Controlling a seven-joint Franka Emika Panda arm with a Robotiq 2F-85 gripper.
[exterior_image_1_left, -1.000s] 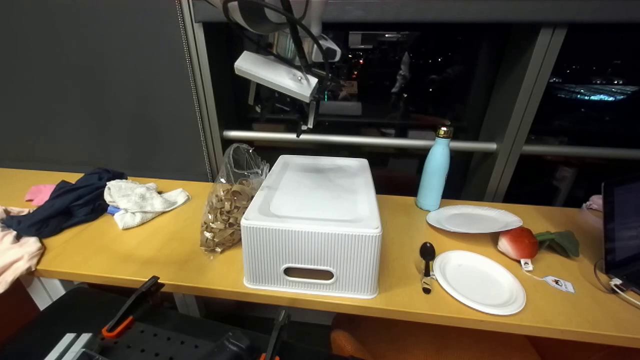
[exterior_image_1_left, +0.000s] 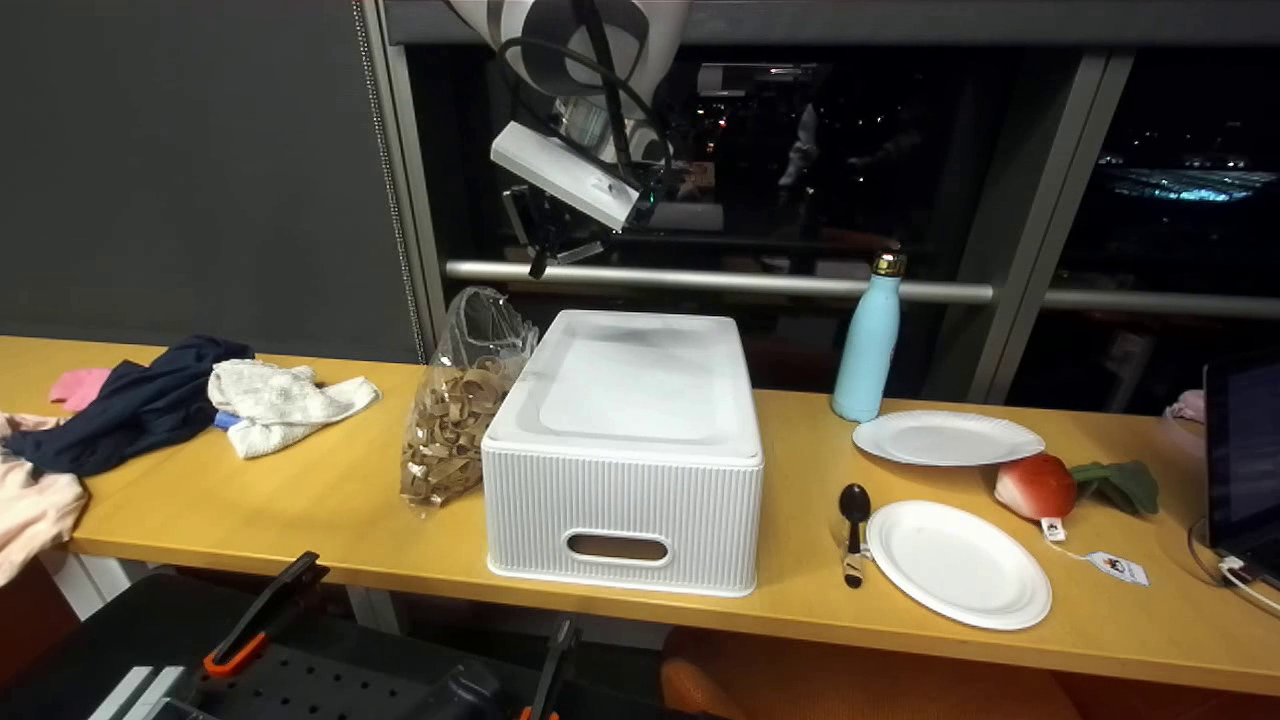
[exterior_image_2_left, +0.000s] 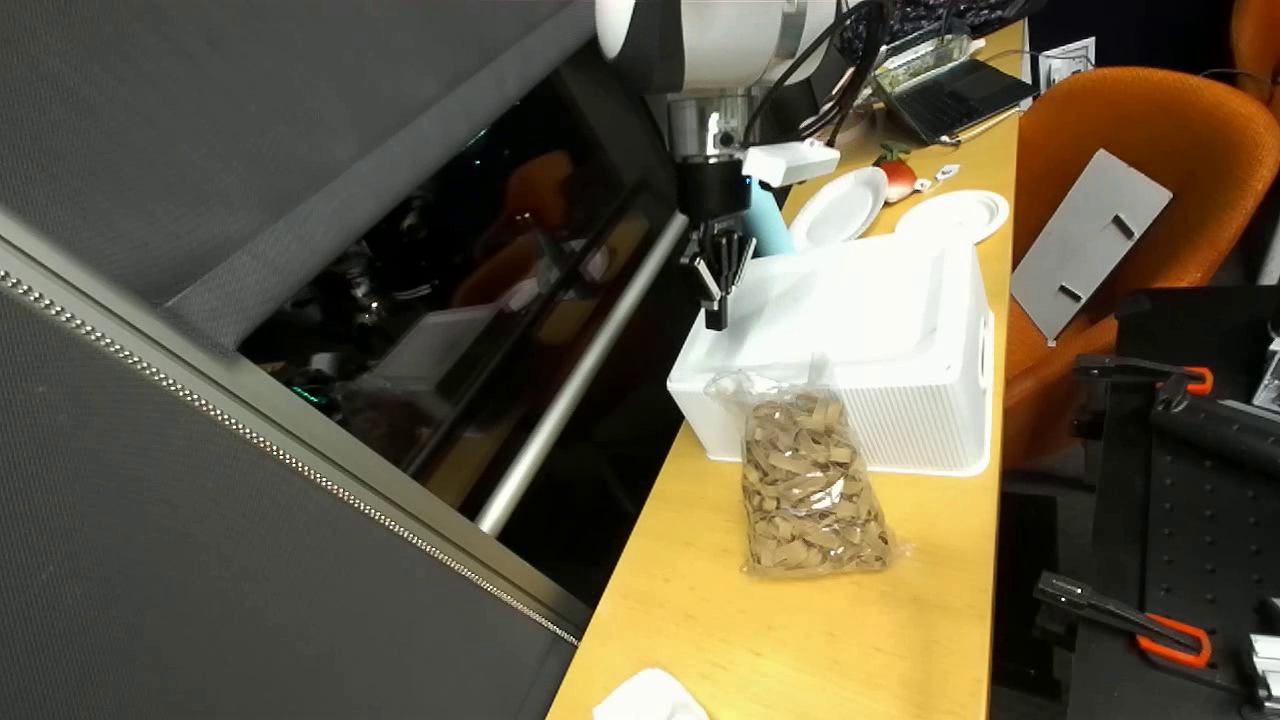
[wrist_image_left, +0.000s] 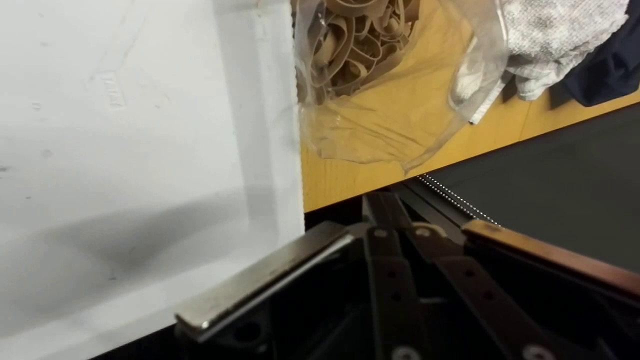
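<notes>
My gripper (exterior_image_1_left: 536, 266) is up in the air by the window, above and behind the back left part of the white ribbed box (exterior_image_1_left: 624, 516). Its fingers (wrist_image_left: 384, 240) lie together in the wrist view, shut with nothing showing between them. Left of the box stands a clear plastic bag of brown paper strips (exterior_image_1_left: 453, 420), leaning close to its side. In the wrist view the bag's open, crumpled top (wrist_image_left: 384, 132) lies beyond the fingertips, and the box lid (wrist_image_left: 132, 132) fills the left side. No contact shows between gripper and bag.
On the right are a blue bottle (exterior_image_1_left: 869, 348), two white plates, a black spoon (exterior_image_1_left: 854, 516) and a red toy vegetable (exterior_image_1_left: 1036, 486). Cloths (exterior_image_1_left: 282, 402) lie at the far left. A metal rail (exterior_image_1_left: 768, 282) crosses the window behind the table.
My gripper has shifted left in exterior view 1, and its wrist has turned and tilted. The box, bag and other table things stand where they were.
</notes>
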